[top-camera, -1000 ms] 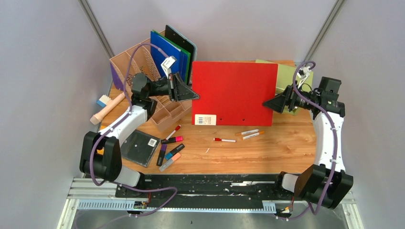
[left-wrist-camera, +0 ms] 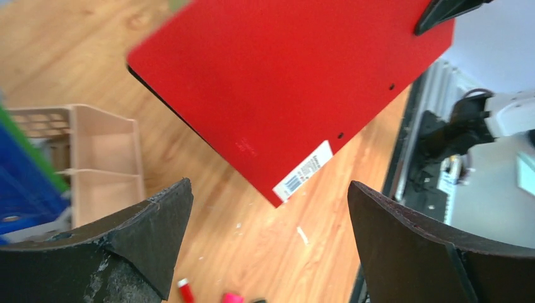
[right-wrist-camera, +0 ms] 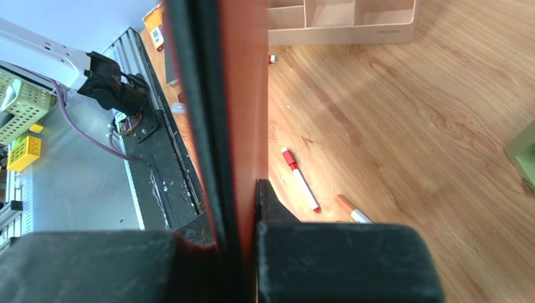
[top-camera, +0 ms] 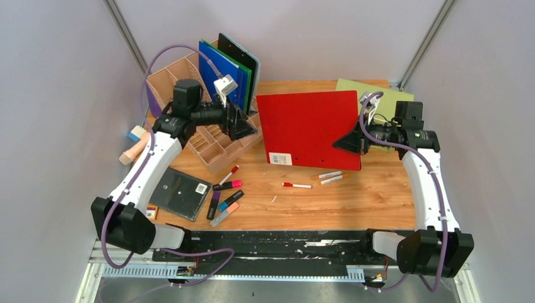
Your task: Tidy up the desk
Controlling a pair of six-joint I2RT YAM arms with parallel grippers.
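Note:
A red folder (top-camera: 308,126) with a barcode label hangs over the desk's middle, my right gripper (top-camera: 340,142) shut on its right side. The right wrist view shows it edge-on (right-wrist-camera: 243,126) between the fingers. My left gripper (top-camera: 251,129) is open beside the folder's left edge, nothing between its fingers; in the left wrist view the folder (left-wrist-camera: 271,82) is beyond them. A pink desk organizer (top-camera: 214,151) at the back left holds blue, green and dark folders (top-camera: 221,66).
Several markers (top-camera: 228,201) and a dark flat case (top-camera: 176,192) lie front left. More markers (top-camera: 331,178) lie below the red folder. A pale green box (top-camera: 397,95) is at back right. The front right of the desk (top-camera: 372,208) is bare wood.
The left arm has drawn back slightly, its gripper now apart from the folder's edge. The right arm has moved left and slightly down, and the red folder is now somewhat tilted and lower.

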